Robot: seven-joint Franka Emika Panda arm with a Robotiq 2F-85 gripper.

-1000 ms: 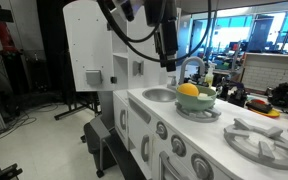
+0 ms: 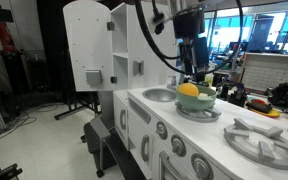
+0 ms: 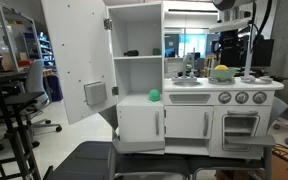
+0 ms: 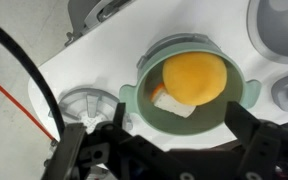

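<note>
A green two-handled pot [image 4: 189, 122] sits on the stove top. Inside it rest a rounded orange-yellow object [image 4: 194, 77] and, partly beneath that, a smaller white and orange piece [image 4: 171, 103]. My gripper is open above the pot, its dark fingers [image 4: 247, 124] apart at the lower edge of the wrist view with nothing held between them. From the side, the orange object [image 2: 188, 89] shows above the rim of the pot [image 2: 196, 102], close below the gripper [image 2: 194, 76].
Beside the pot is a sink [image 2: 161, 94]; on its other side a grey burner [image 2: 264, 142] is bare. A tall white cabinet with an open door [image 3: 76, 60] rises to the left, and a green item [image 3: 154, 95] lies on its counter.
The arm has come rightward and down in exterior view 1, from over the sink side to above the pot. The pot and the orange object have stayed in place.
</note>
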